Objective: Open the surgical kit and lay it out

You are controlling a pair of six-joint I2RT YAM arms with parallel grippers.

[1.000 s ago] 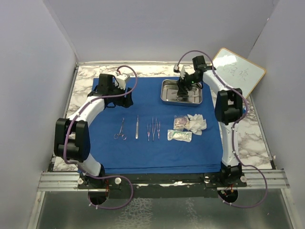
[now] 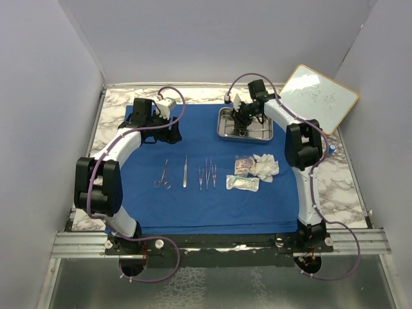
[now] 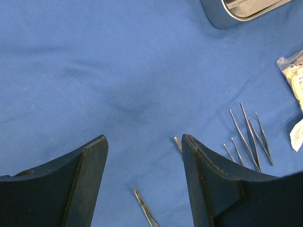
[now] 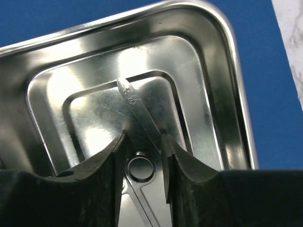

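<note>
Inside the metal tray (image 4: 239, 123) lie a flat steel handle (image 4: 137, 106) and a ringed instrument (image 4: 150, 189). My right gripper is low over them, its fingers parted. The ring shows in the gap, and the handle runs down towards the right-hand finger; whether it touches cannot be told. My left gripper is open and empty above the blue cloth. On the cloth are scissors-like forceps (image 2: 163, 179), a scalpel handle (image 2: 185, 172) and several tweezers (image 2: 208, 175) in a row.
A packet of pale balls (image 2: 244, 165), crumpled white gauze (image 2: 264, 167) and a wrapped roll (image 2: 243, 183) lie in front of the tray. At the back right is a white board (image 2: 318, 96). Bare blue cloth lies left of the tray and along the front.
The right gripper has shifted left and slightly towards the front within the tray. My left arm, and the things laid on the cloth, stay where they were.
</note>
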